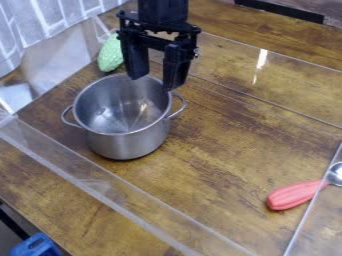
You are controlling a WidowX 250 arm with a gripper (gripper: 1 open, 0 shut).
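Observation:
My black gripper (pixel 155 70) hangs over the back rim of a steel pot (pixel 124 136), its two fingers apart and pointing down, with nothing visible between them. The pot stands at the left of the wooden table, empty as far as I can see, with a wire handle on each side. A green and white object (pixel 111 54) lies behind the pot, partly hidden by the arm.
A red-handled utensil (pixel 291 195) with a metal head lies at the lower right. Clear plastic edges border the table. A blue object (pixel 34 246) sits at the bottom left. The middle and right of the table (pixel 254 120) are mostly bare.

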